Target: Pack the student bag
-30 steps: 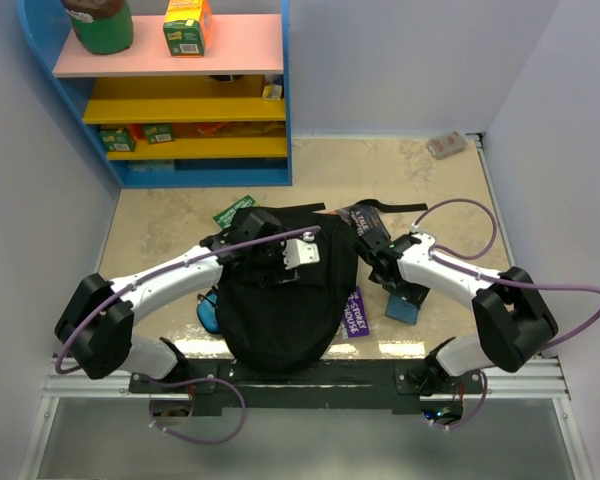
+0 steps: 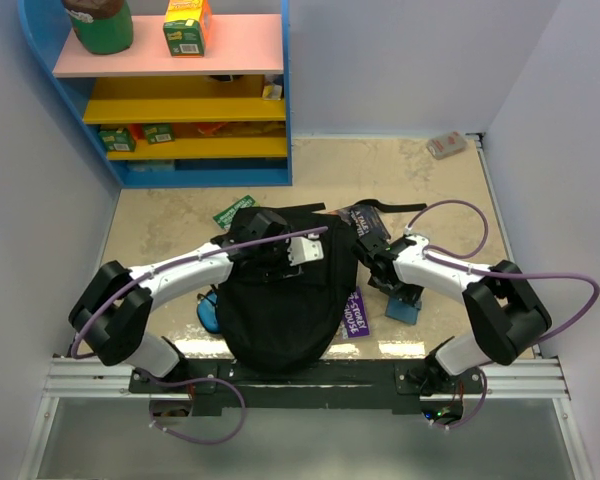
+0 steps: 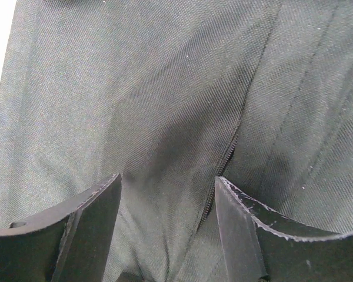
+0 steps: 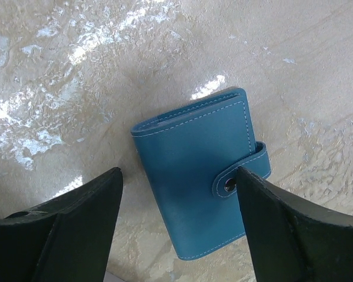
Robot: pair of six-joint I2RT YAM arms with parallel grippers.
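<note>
The black bag [image 2: 280,315] lies open-side flat on the table. My left gripper hovers low over its fabric beside a zipper, fingers apart with nothing between. On the right, a teal snap-strap wallet [image 2: 403,310] lies on the table, seen closely in the right wrist view [image 4: 194,170]; my right gripper is over it, fingers parted around it, not visibly holding it. A purple book [image 2: 355,315], a dark book [image 2: 370,220], a green book [image 2: 230,212] and a blue item [image 2: 207,312] lie around the bag.
A shelf unit [image 2: 180,175] with boxes stands at the back left. A small pale item [image 2: 446,145] lies at the back right. The table's back right is mostly clear; walls close both sides.
Both arms have shifted slightly: the left a little forward along the bag, the right a small amount over the wallet. The objects have not visibly moved.
</note>
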